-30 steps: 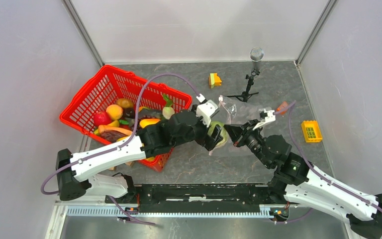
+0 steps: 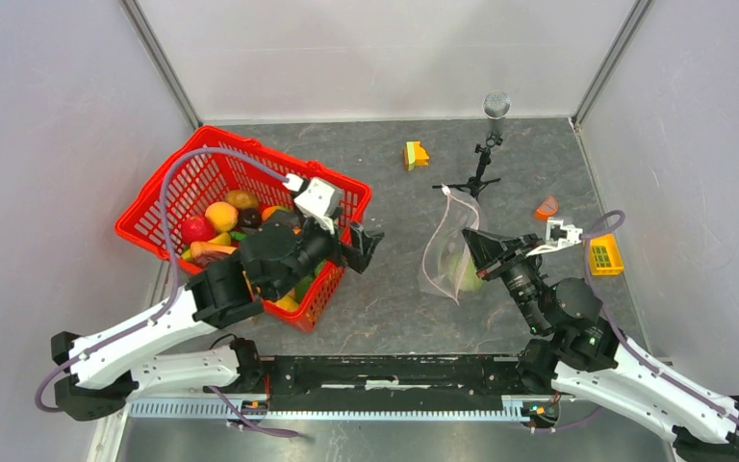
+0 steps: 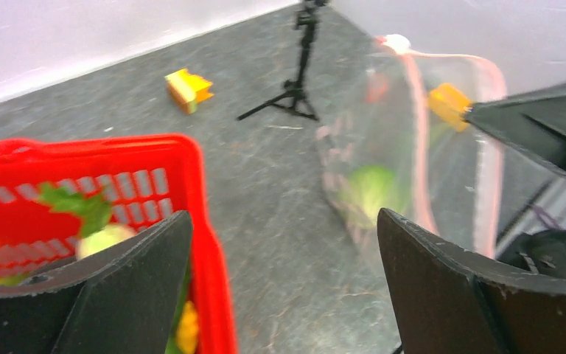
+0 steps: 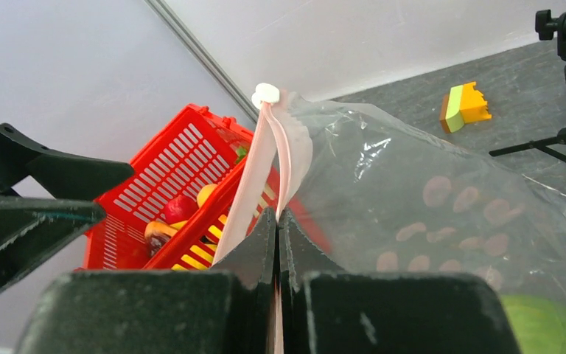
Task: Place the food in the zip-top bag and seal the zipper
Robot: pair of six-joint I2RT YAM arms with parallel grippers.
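The clear zip top bag [image 2: 449,248] hangs upright from my right gripper, which is shut on one edge of its mouth. Its pinkish zipper band [image 3: 418,140] forms an open loop, and a white slider [image 4: 265,94] sits at one end. Inside, low in the bag, lies a pale green food item [image 3: 374,193], blurred by the plastic. My left gripper [image 2: 375,247] is open and empty, left of the bag and close to the basket's right edge. In the left wrist view its fingers [image 3: 442,287] stand wide apart.
A red basket [image 2: 345,185] full of toy fruit and vegetables stands at the left. Toward the back are a yellow-and-green block [image 2: 415,155] and a black tripod [image 2: 482,164]. An orange piece [image 2: 547,207] and a yellow tray [image 2: 605,255] lie at the right.
My left gripper, at the bag's mouth with the green food a second ago, has drawn back left and is empty. The food is now inside the bag. The right gripper has moved slightly right with the bag.
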